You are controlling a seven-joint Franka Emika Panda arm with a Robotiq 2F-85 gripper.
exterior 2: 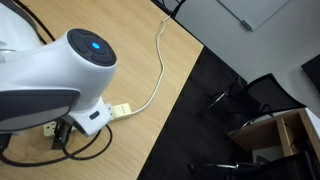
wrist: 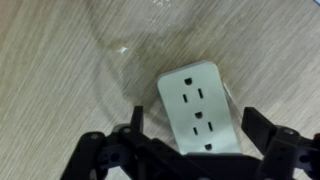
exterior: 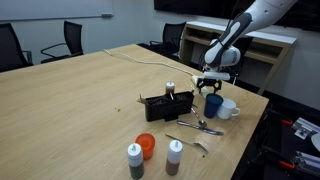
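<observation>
A white power strip (wrist: 200,110) with several outlets lies on the wood table, filling the middle of the wrist view. My gripper is open above it, one black finger (wrist: 135,130) at its left and the other at its right. Nothing is pinched between them. In the second exterior view, the strip (exterior 2: 120,111) shows partly from under the white arm, with a white cord (exterior 2: 160,65) running off from its end. From the first exterior view, my gripper (exterior: 210,82) is low over the table's far right part, and the strip is largely hidden.
Close in front of the gripper stand a dark blue cup (exterior: 212,105) and a white mug (exterior: 228,109). A black box (exterior: 168,106), utensils (exterior: 195,128), an orange cup (exterior: 146,140) and two bottles (exterior: 174,157) are nearer. The table's left side is bare.
</observation>
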